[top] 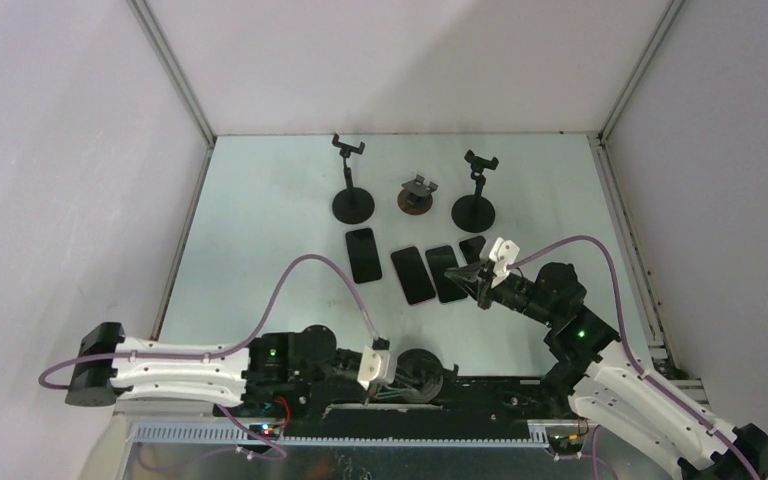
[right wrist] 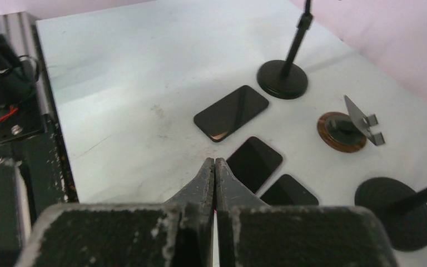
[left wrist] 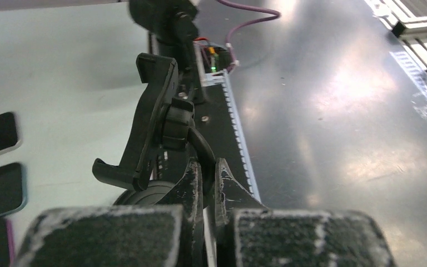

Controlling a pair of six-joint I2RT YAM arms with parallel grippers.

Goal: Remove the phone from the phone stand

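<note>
Near the front edge, in the top view, is a black phone stand point(top: 420, 362), its holder empty. The left wrist view shows that holder point(left wrist: 147, 122) tilted, with no phone in it. My left gripper is shut on the stand's thin neck, which shows between the fingertips. Several dark phones lie flat on the table; the leftmost phone point(top: 363, 256) is a little apart from the others. My right gripper point(top: 450, 273) is shut over the phone row, nothing between its fingertips in the right wrist view.
Along the back stand two tall empty stands, a left one point(top: 353, 206) and a right one point(top: 473, 214), with a low stand point(top: 416, 202) between. Open white table point(top: 250, 230) lies left of the phones.
</note>
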